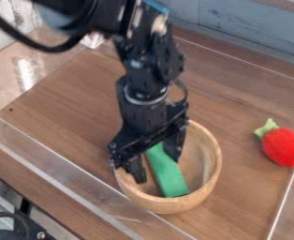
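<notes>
My black gripper [151,159] reaches down into the wooden bowl [199,187], its fingers open around the upper part of a green elongated block [169,183] lying inside. The block's far end is partly hidden by the gripper.
A red plush strawberry [282,147] with a green top lies to the right of the bowl on the wooden table [62,112]. The table's left area is clear. Clear plastic edging runs along the near side, and a grey-blue wall stands at the back.
</notes>
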